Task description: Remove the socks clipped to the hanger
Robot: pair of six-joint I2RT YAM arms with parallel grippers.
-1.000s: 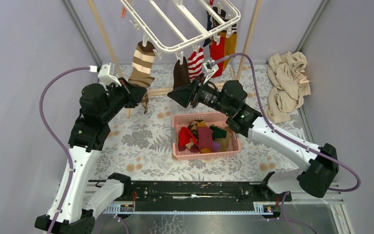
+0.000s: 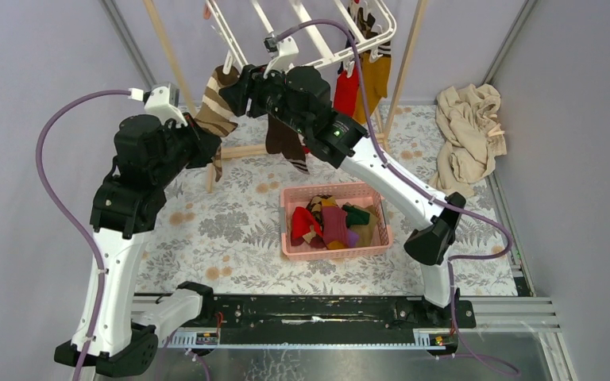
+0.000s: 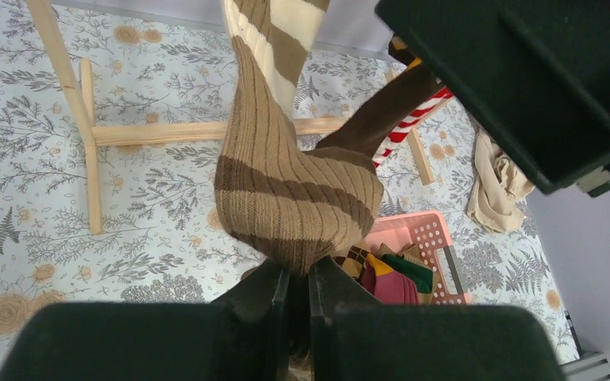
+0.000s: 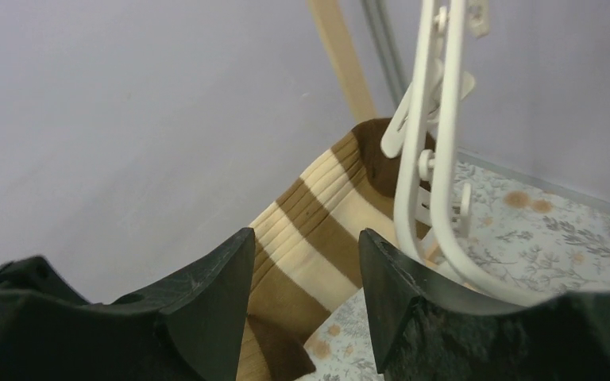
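A brown and cream striped sock (image 2: 219, 101) hangs from the left corner of the white clip hanger (image 2: 322, 62). My left gripper is shut on its lower part; the fabric bunches above the fingers. In the right wrist view the same sock (image 4: 318, 222) slants up to the hanger (image 4: 445, 159), its top end by the clips. Near that corner stands my right gripper, its fingers apart with the sock seen beyond the gap; nothing is held. A dark brown sock (image 2: 284, 144) hangs near the middle, partly behind the right arm.
Red and mustard socks (image 2: 376, 79) hang at the hanger's right side. A pink basket (image 2: 335, 256) with several socks stands on the patterned floor. Beige cloth (image 2: 469, 131) lies at the right. Wooden poles (image 2: 413, 48) flank the hanger.
My right gripper has moved up and left to the hanger's left corner. The left gripper has shifted slightly left, pulling the striped sock along. The hanger has shifted too.
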